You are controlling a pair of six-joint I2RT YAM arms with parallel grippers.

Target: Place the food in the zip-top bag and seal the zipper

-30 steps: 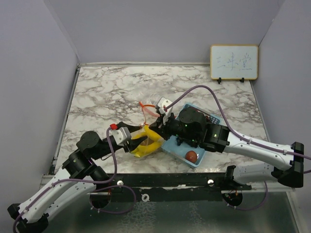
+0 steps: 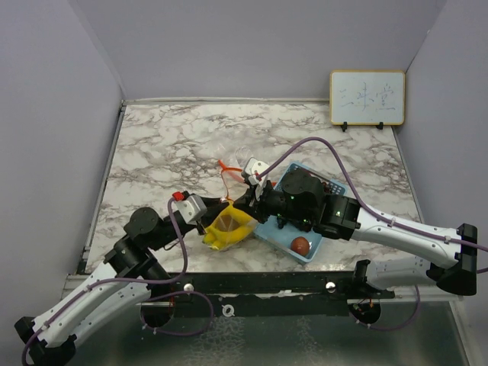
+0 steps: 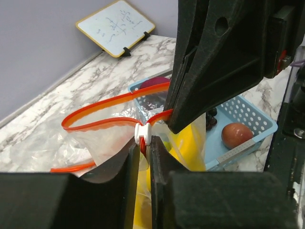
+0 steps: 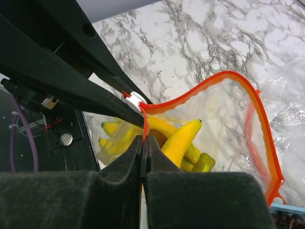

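Observation:
The clear zip bag [image 4: 224, 112] has an orange zipper strip [image 4: 209, 87], its mouth spread in a wide loop. Yellow bananas [image 4: 183, 140] lie inside it, with something brown partly hidden among them. My right gripper is shut on the orange strip at the near corner. Just beside it, the white zipper slider [image 3: 142, 133] sits between the fingertips of my left gripper, which are still slightly open. In the top view, the left gripper [image 2: 227, 202] and right gripper [image 2: 242, 204] meet above the bananas [image 2: 229, 227].
Right of the bag stands a blue basket [image 2: 276, 235] holding a brown round item [image 2: 300, 245] and dark fruit, partly under the right arm. A whiteboard [image 2: 367, 97] stands at the back right. The marble table [image 2: 164, 145] is clear at the back left.
Over the last second the left gripper's fingers have drawn together around the slider, its arm shifting slightly right. Before that it had backed off a little. The right arm stays nearly still.

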